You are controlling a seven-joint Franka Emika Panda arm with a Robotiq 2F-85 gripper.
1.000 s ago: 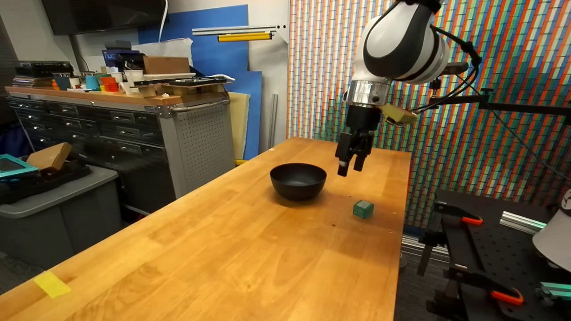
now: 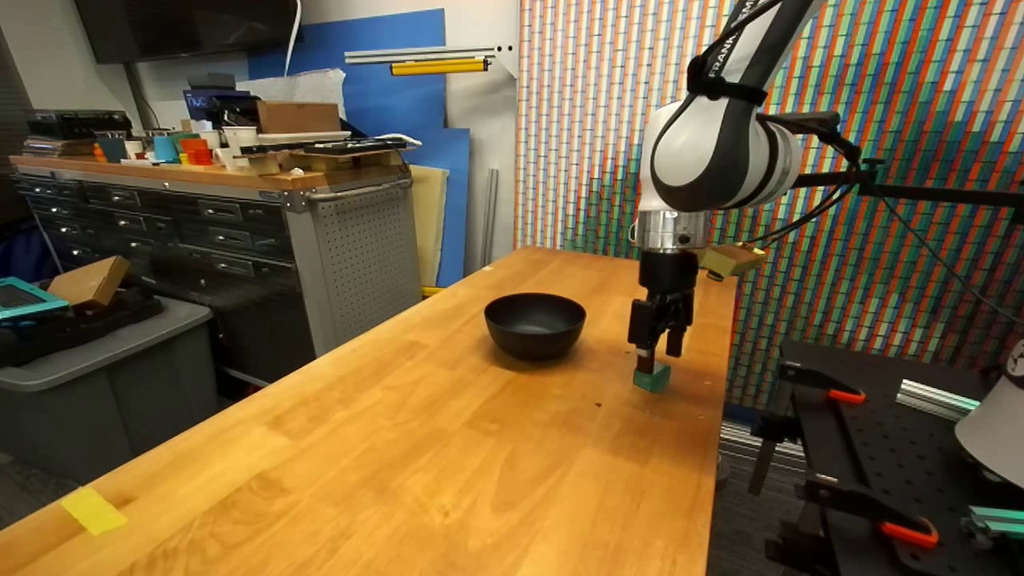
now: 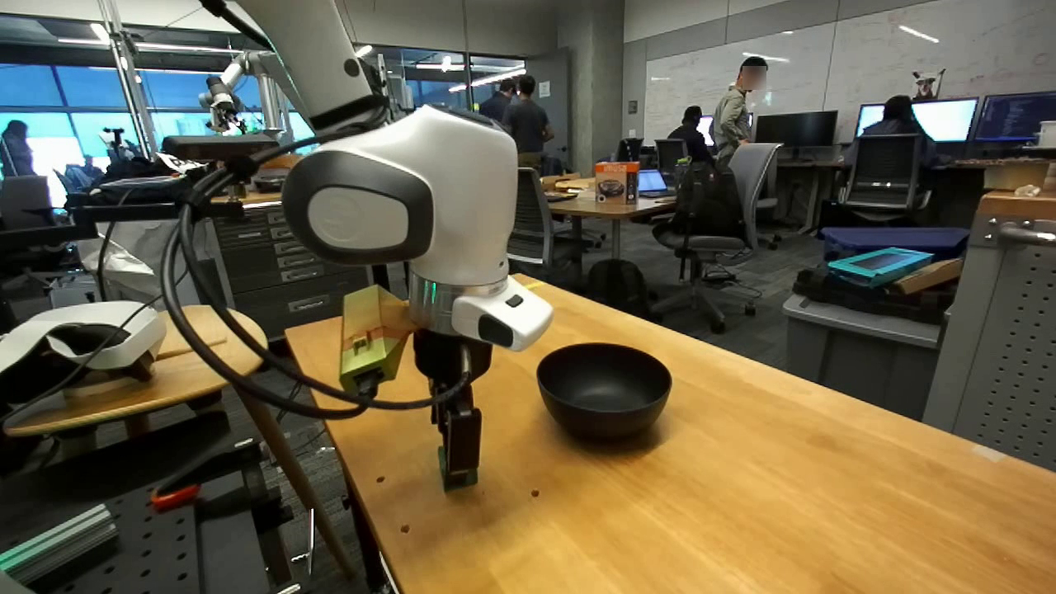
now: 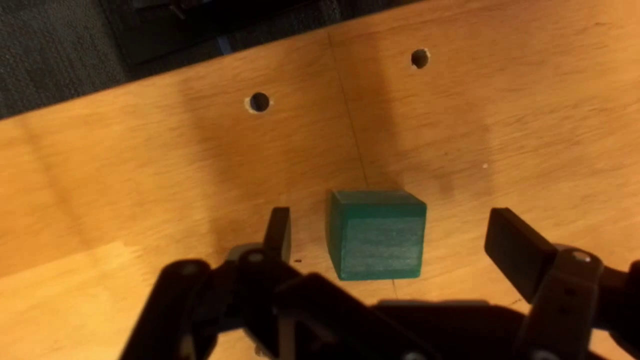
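Note:
A green cube (image 2: pixel 652 378) rests on the wooden table near its right edge. In the wrist view the green cube (image 4: pixel 384 243) lies between my two spread fingers, with bare wood showing on either side of it. My gripper is open and points down over the cube, touching neither side in that view. From exterior view 1, the gripper (image 2: pixel 660 357) is just above the cube and one finger overlaps its top. In exterior view 2 the gripper's finger covers most of the green cube (image 3: pixel 445 467). A black bowl (image 2: pixel 534 326) stands upright beside the arm, and its visible inside (image 3: pixel 604 381) looks empty.
The table edge (image 4: pixel 180 72) runs close by the cube, with drilled holes (image 4: pixel 259 102) in the wood. A wide stretch of table (image 2: pixel 461 451) towards exterior view 1 is clear, apart from yellow tape (image 2: pixel 94 510) at the corner.
My gripper has come down and to the right in exterior view 1, from above the table to the cube. Cube and bowl have stayed in place.

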